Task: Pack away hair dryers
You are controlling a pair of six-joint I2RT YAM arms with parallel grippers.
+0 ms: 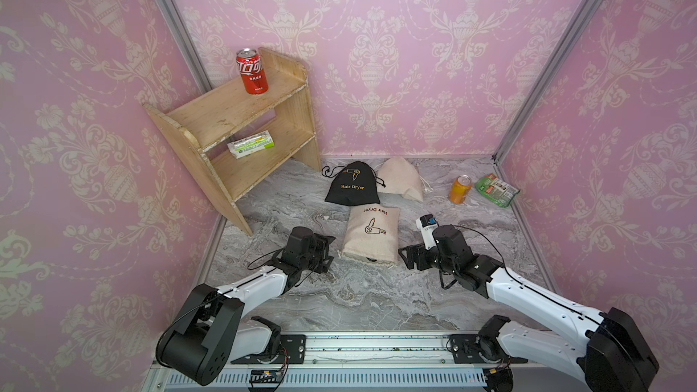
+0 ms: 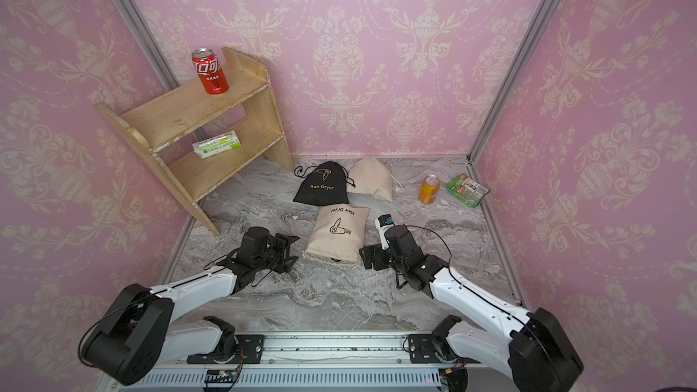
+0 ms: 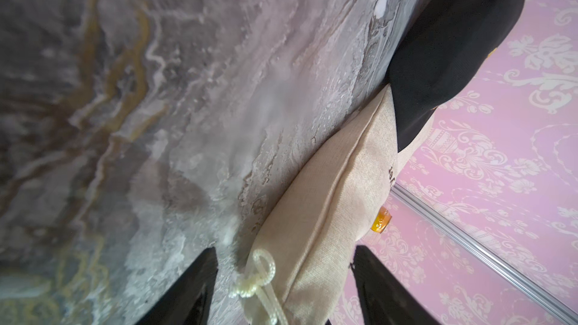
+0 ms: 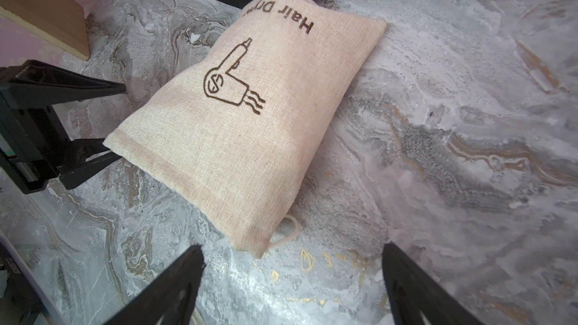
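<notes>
A beige drawstring bag (image 1: 371,233) printed with a hair dryer lies on the marble tabletop between my two arms, its mouth toward the front. My left gripper (image 1: 331,251) is at the bag's left front side, fingers apart. In the left wrist view a cord loop (image 3: 260,273) shows in front of the bag, between the fingers. At the bag's right front side my right gripper stands open, with nothing between its fingers. Behind lie a black Hair Dryer bag (image 1: 353,183) and another beige bag (image 1: 398,178). No bare hair dryer is in view.
A wooden shelf (image 1: 239,130) stands at the back left, bearing a red can (image 1: 252,72) and a white-green box (image 1: 251,143). An orange can (image 1: 460,189) and a green packet (image 1: 497,190) are at the back right. The front tabletop is clear.
</notes>
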